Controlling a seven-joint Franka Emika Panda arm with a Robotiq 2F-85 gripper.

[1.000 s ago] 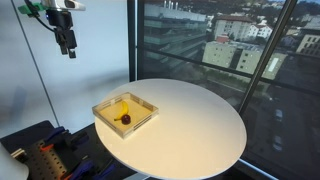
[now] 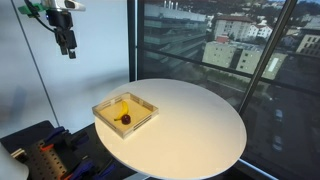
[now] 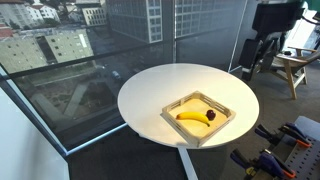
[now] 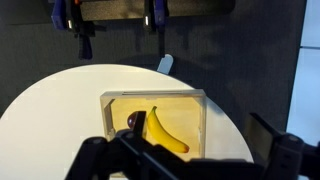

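High at the left of exterior view 1 hangs my gripper (image 2: 67,45), well above and away from the table. In the wrist view the gripper looks open, its dark fingers (image 4: 126,152) wide apart with nothing held between them. Below it, a shallow light-wood tray (image 4: 203,112) rests on the table. Inside lie a yellow banana (image 3: 188,118) and a small dark purple round fruit (image 2: 126,119), side by side. Part of the tray's near side is hidden behind the gripper in the wrist view.
The round white table (image 2: 190,125) is bare apart from the tray, which sits near its edge. Beside the table, at the robot's base, stands a dark surface with a perforated board (image 2: 45,163) and blue-black parts (image 2: 78,168). Large windows border the far side.
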